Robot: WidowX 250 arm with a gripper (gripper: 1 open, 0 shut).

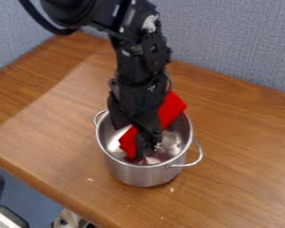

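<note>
A stainless steel pot (145,174) with two side handles stands on the wooden table. A long red block (173,109) leans inside it, rising above the back rim on the right. My black gripper (142,142) reaches down into the pot in front of the red block, hiding part of it. Its fingertips are hard to make out against the red and the dark arm.
Bare wooden table (240,187) surrounds the pot, with open room to the left and right. A grey wall (228,40) runs along the back. The table's front left edge drops to a dark area.
</note>
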